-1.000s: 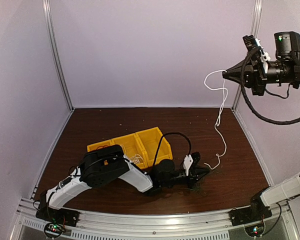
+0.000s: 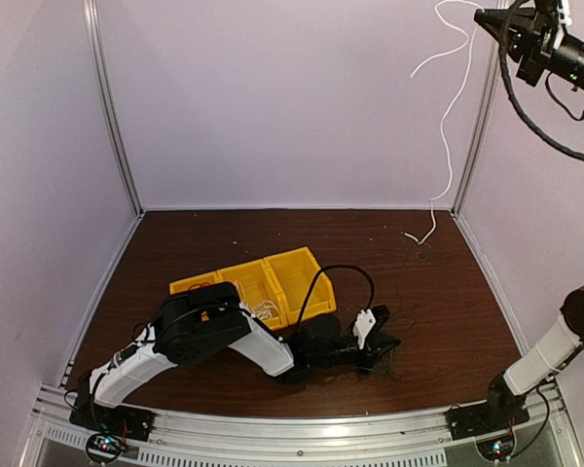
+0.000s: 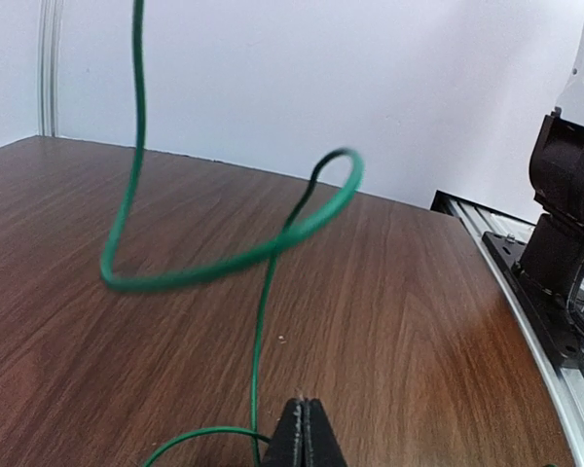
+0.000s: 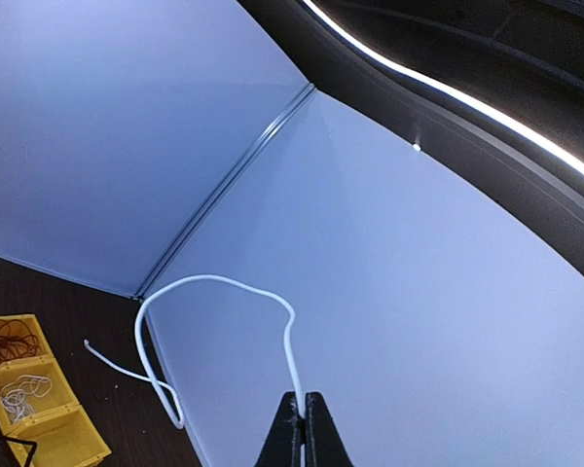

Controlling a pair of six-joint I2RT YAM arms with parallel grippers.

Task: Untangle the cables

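Note:
High at the top right of the top view, my right gripper is shut on a white cable, which hangs down in two strands. In the right wrist view the white cable runs up from between the closed fingertips and curls leftward. My left gripper is low over the front of the table, shut. A thin green cable lies tangled around there, hard to see from above. From the left wrist, a green cable loops up close to the lens and reaches the fingertips' left side; whether they pinch it, I cannot tell.
A yellow three-part bin stands at the table's middle, behind the left arm; a white cable and a reddish cable lie in separate compartments. The table's right side is mostly clear.
My right gripper has risen and moved to the right, drawing the white cable up, away from the left gripper; its strands have spread apart. The left gripper has shifted slightly.

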